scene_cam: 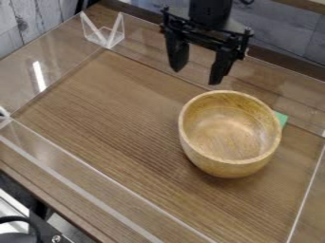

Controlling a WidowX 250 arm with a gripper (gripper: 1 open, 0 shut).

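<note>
My gripper (pixel 202 59) is a black body at the top centre, hanging over the wooden table behind a round wooden bowl (pixel 229 161). Its two black fingers point down, spread apart on either side of the body. Nothing is between them. The bowl sits right of centre, and I see nothing in it.
A small green object (pixel 278 120) lies just right of the bowl, partly hidden by it. Clear plastic pieces sit at the top left and left edge. Black cables curl at the lower left corner. The table's left and middle are otherwise clear.
</note>
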